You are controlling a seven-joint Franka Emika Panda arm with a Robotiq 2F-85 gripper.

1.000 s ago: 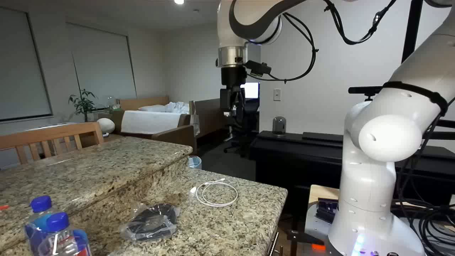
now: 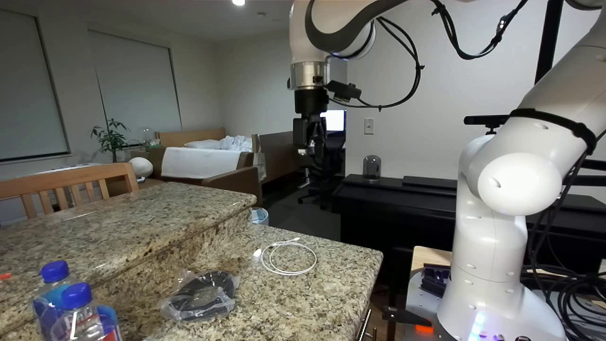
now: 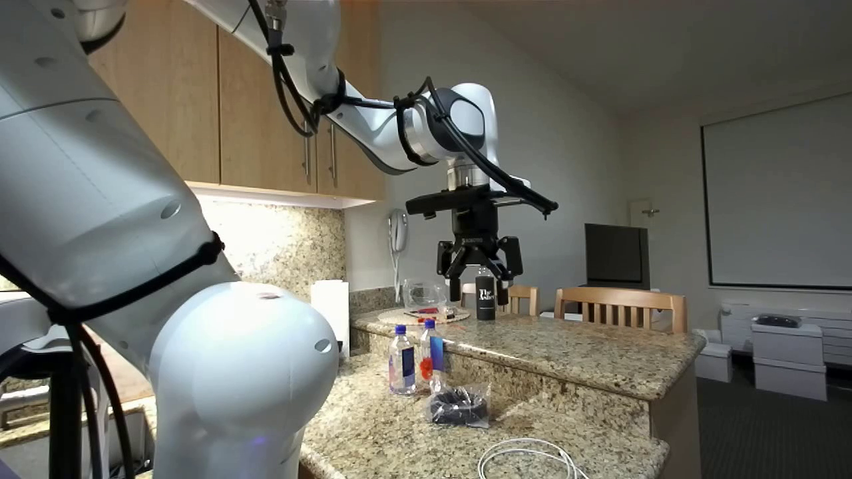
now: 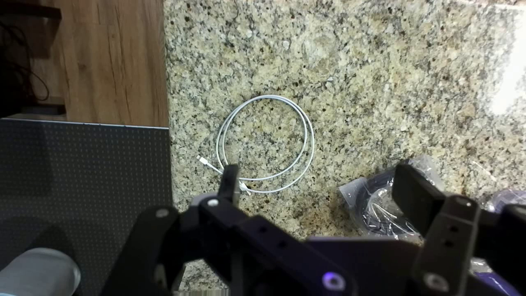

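My gripper (image 3: 479,294) is open high above the counter, fingers pointing down and nothing between them. Below it, in the wrist view, a white cable (image 4: 313,143) lies loosely coiled on the granite, one plug end sticking out on the left. To the right of the coil is a dark coil in a clear plastic bag (image 4: 379,212), partly covered by one finger (image 4: 416,197). From the side, the bagged coil (image 2: 204,295) sits on the lower counter, apart from the white cable (image 2: 288,273).
Two blue-capped bottles (image 3: 401,363) stand behind the bag, near the raised granite ledge (image 3: 559,351). A dark bottle (image 3: 485,297) is on that ledge. The lower counter ends at a drop beside the white cable; bare granite (image 4: 394,74) surrounds it elsewhere.
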